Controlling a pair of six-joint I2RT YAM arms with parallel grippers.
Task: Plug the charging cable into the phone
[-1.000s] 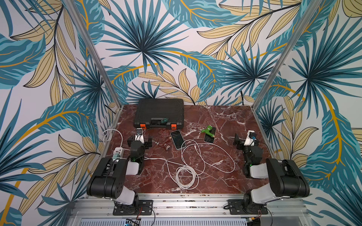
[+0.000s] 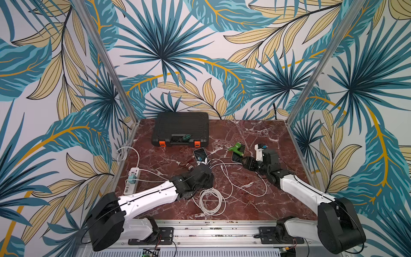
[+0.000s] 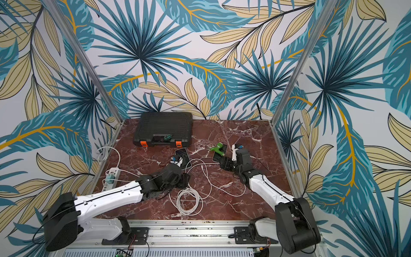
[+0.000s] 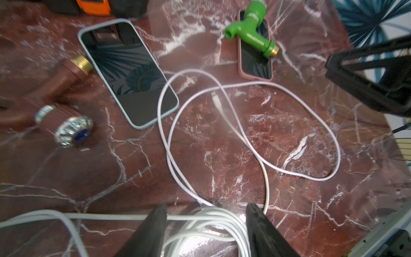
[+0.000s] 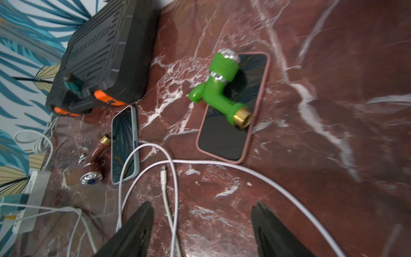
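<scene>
A grey-framed phone point(image 4: 128, 72) lies on the marble table, left of centre; a pink-framed phone point(image 5: 224, 141) lies to its right with a green tap point(image 5: 218, 96) on it. A white cable point(image 4: 308, 175) loops between them, and a white plug end point(image 4: 216, 98) lies on the table among the loops. My left gripper hangs above the coiled cable point(image 4: 214, 218), fingers apart, nothing held. My right gripper is over the right side near the pink phone, fingers apart and empty.
A black case point(image 2: 179, 124) stands at the back left. A copper-coloured tap point(image 4: 64, 120) lies left of the grey phone. A white power strip point(image 2: 130, 186) sits at the left edge. The back right of the table is clear.
Both arms have swung inward from the table's sides toward the middle, over the cables and phones. The objects on the table show no clear movement.
</scene>
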